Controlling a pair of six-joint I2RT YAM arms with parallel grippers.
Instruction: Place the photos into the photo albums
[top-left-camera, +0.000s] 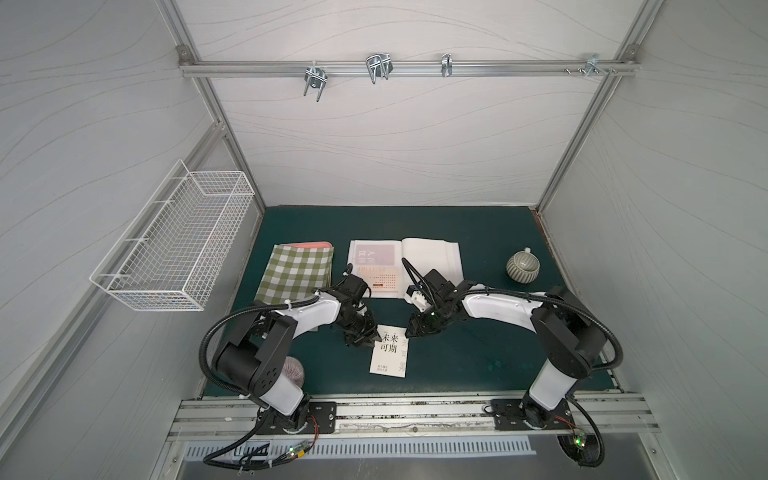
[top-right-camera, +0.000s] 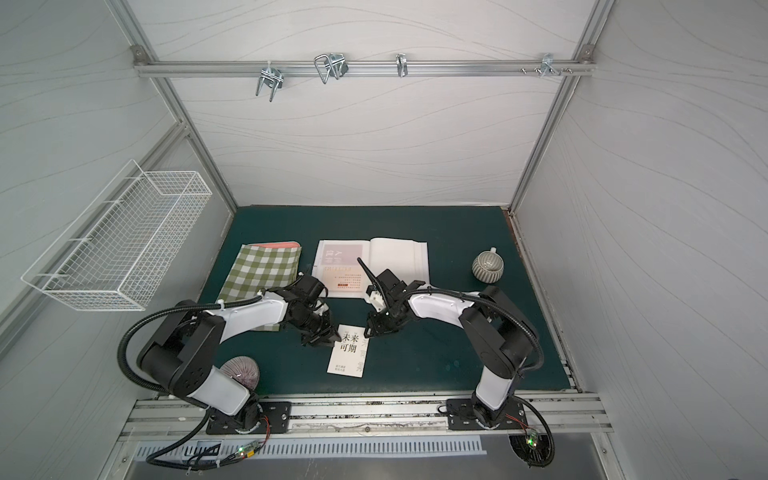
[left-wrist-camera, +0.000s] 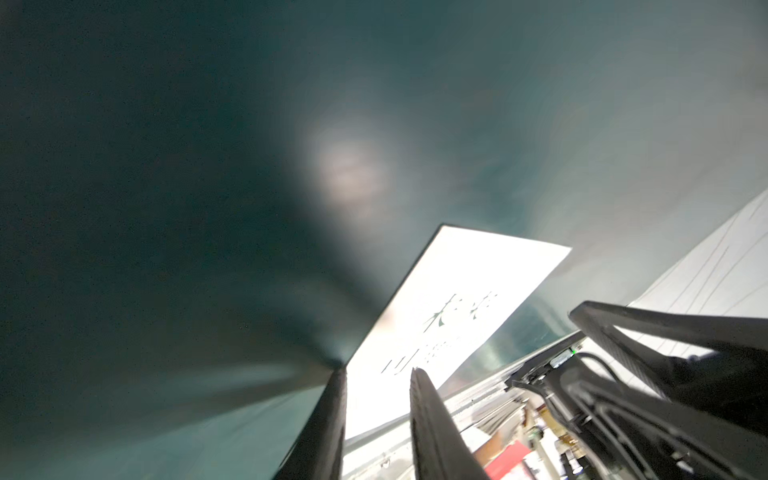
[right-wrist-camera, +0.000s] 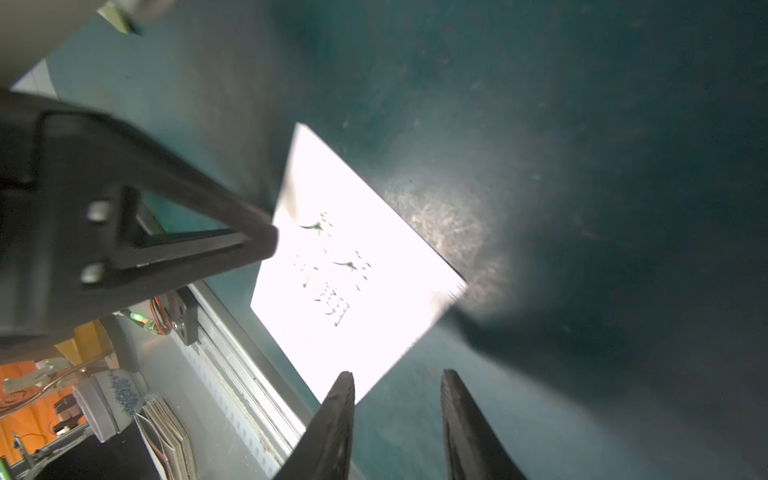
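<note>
A white photo card with dark Chinese characters (top-left-camera: 389, 359) lies on the green table near the front middle. My left gripper (top-left-camera: 365, 336) is over its upper left corner; in the left wrist view the card (left-wrist-camera: 464, 288) reaches beneath the fingertips, which stand apart. My right gripper (top-left-camera: 416, 328) is at its upper right, fingertips apart and low over the card (right-wrist-camera: 360, 288) or beside it. Whether either touches it is unclear. Behind them lies an open album (top-left-camera: 432, 254), with a pink printed sheet on its left page and a blank right page.
A green checked cloth (top-left-camera: 284, 268) lies at the left, a round lidded ceramic pot (top-left-camera: 523, 268) at the right, and a round object (top-right-camera: 240, 370) near the left arm's base. A wire basket (top-left-camera: 192, 224) hangs on the left.
</note>
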